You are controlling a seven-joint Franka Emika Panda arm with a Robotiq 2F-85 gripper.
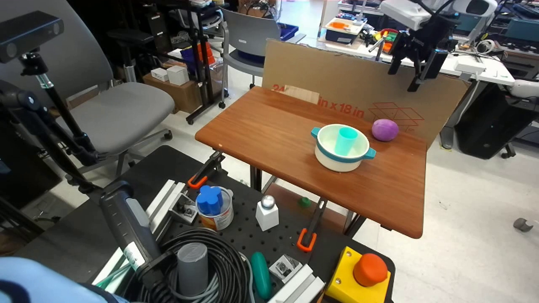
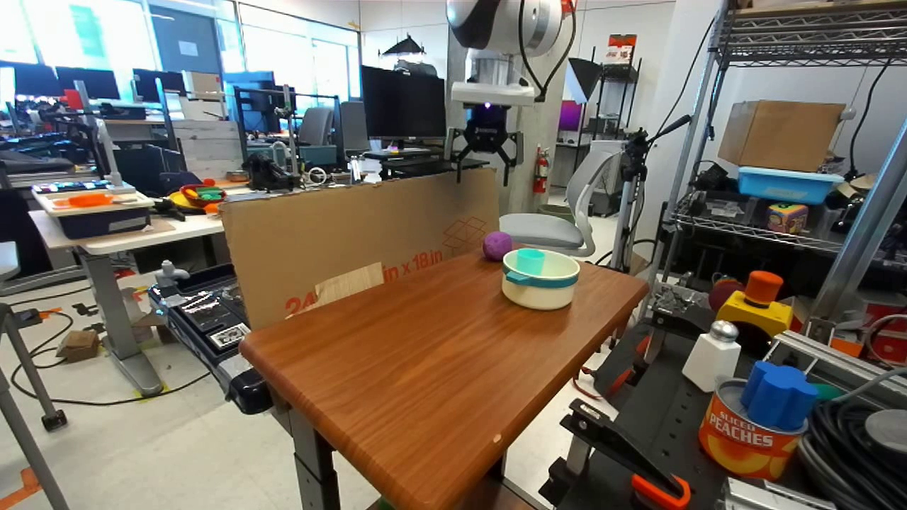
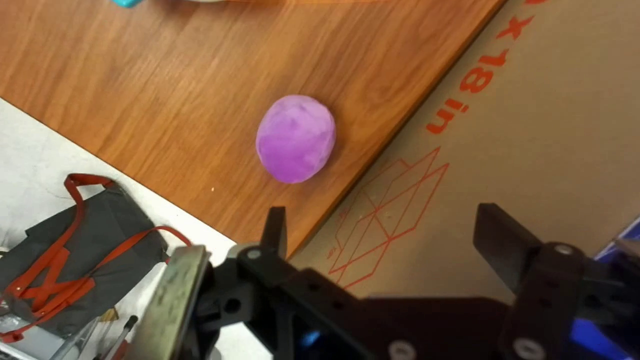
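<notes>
My gripper (image 2: pixel 482 177) stands open and empty, high above the far side of the wooden table (image 1: pixel 262 131). A round purple ball (image 3: pixel 295 138) rests on the tabletop close to the cardboard edge; in the wrist view it lies ahead of the spread fingers (image 3: pixel 274 231), well apart from them. Beside the ball is a cream pot (image 1: pixel 337 162) with teal handles and a teal band. Inside it a turquoise cup (image 1: pixel 346 140) leans, its lower end hidden by the pot wall in exterior view 2.
A tall cardboard sheet (image 2: pixel 357 225) stands along the table's back edge. Much of the tabletop is bare. A black cart in front carries a peach can (image 2: pixel 746 433), a white shaker (image 2: pixel 712 355) and a yellow box with a red button (image 1: pixel 359 275).
</notes>
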